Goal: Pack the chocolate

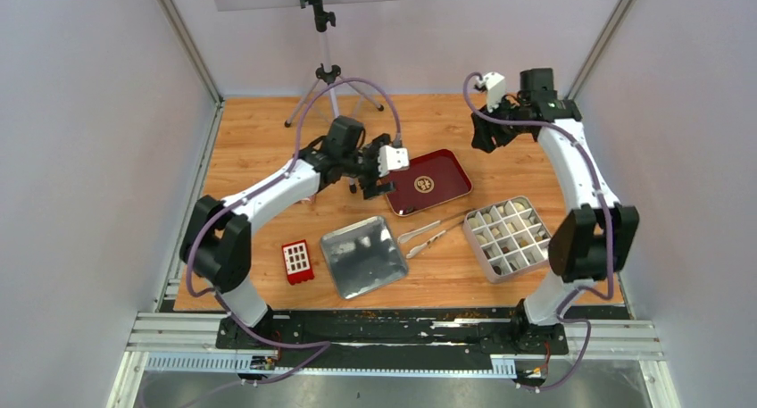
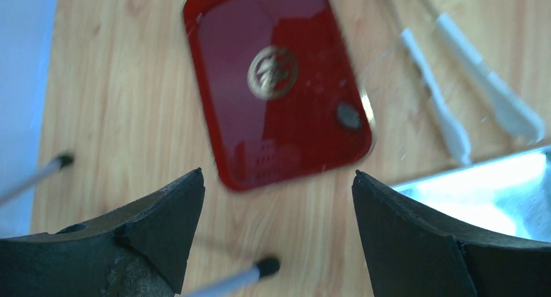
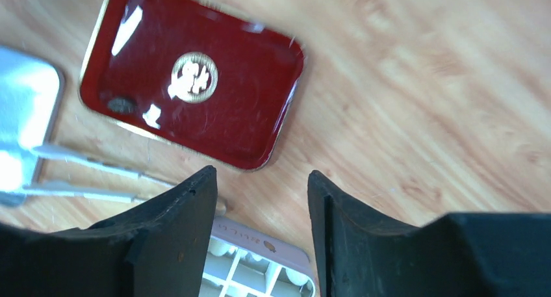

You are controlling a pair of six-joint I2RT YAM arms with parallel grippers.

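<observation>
A dark red tray with a gold emblem and a small dark piece lies at the centre back. A pair of white-tipped tongs lies between the steel tray and a compartment box of pale pieces. My left gripper hangs above the red tray's left side, fingers apart with nothing between them. My right gripper is raised right of and behind the red tray, also apart and empty.
A small red box with a white grid sits front left. A tripod stands at the back. Bare wood surrounds the trays.
</observation>
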